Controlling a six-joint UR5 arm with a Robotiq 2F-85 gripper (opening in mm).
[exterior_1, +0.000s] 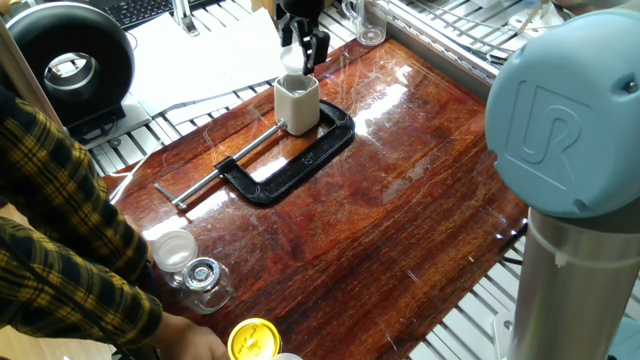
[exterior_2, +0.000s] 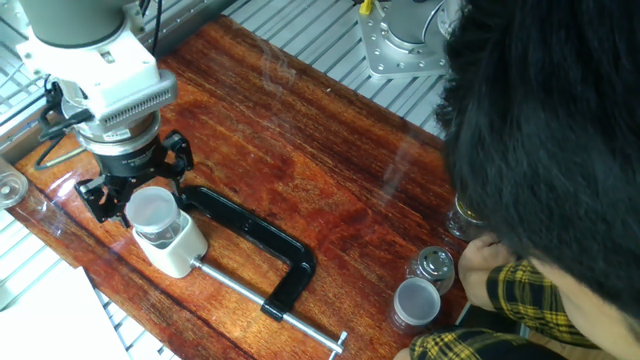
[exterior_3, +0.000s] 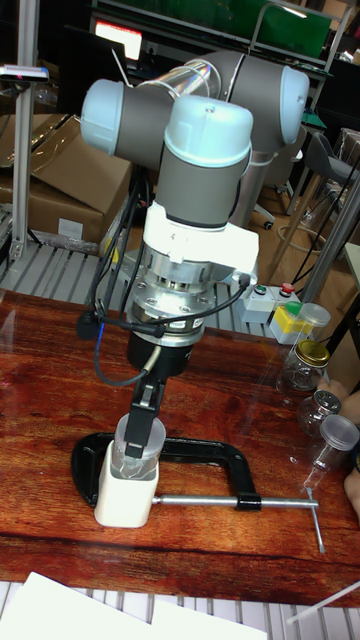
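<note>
A clear jar with a translucent white lid (exterior_2: 153, 209) stands upright with its lower part in a white square holder (exterior_2: 176, 250). My gripper (exterior_2: 152, 205) points down at the jar, one black finger on each side of the lid. Whether the fingers press on the jar or stand apart from it cannot be made out. In exterior view 3 a black finger (exterior_3: 141, 411) covers part of the jar (exterior_3: 130, 466). A black C-clamp (exterior_1: 275, 187) with a steel screw (exterior_1: 230, 170) lies against the holder (exterior_1: 297, 108).
A person's hand (exterior_1: 190, 340) rests at the table edge near a white-lidded jar (exterior_1: 175, 250), a silver-lidded jar (exterior_1: 205, 287) and a yellow-lidded jar (exterior_1: 254, 342). A glass mug (exterior_1: 370, 22) stands by the far corner. Much of the wooden table (exterior_1: 400, 200) is bare.
</note>
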